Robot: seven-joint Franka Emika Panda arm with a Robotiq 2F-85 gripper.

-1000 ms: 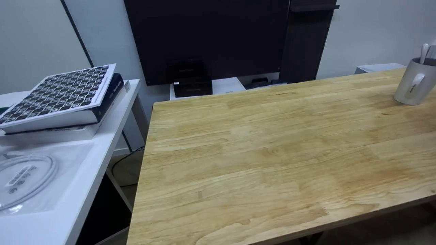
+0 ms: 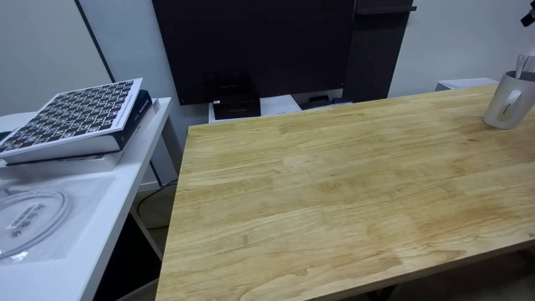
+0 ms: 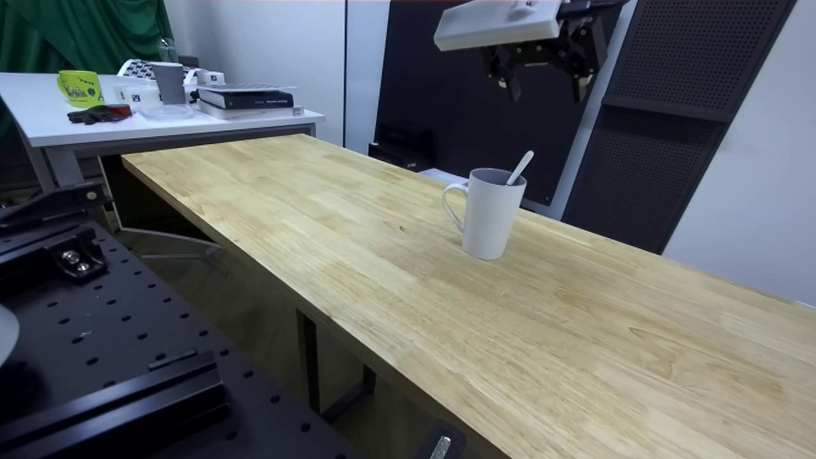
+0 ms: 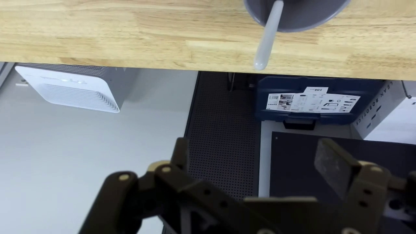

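A tall white mug (image 3: 493, 218) with a grey inside stands upright on the wooden table, its handle (image 3: 452, 205) towards the left in exterior view 2. Out of it leans a white spoon handle (image 3: 520, 167). In the wrist view the mug (image 4: 302, 19) is cut off by the top edge, and the spoon (image 4: 269, 39) points down towards the table's edge. My gripper (image 3: 547, 92) hangs above and beyond the mug, its fingers wide open and empty. From the wrist, the gripper is over the gap past the table, apart from mug and spoon.
The wooden table (image 2: 326, 200) is otherwise bare. Beyond its back edge, a blue case (image 4: 308, 99) and a white vented box (image 4: 74, 87) sit lower down. A white side table (image 2: 108, 220) holds books (image 2: 75, 120) and a bagged cable (image 2: 35, 220).
A dark part of the arm or gripper has come into exterior view 1 at the top right corner. The mug and spoon stand where they were.
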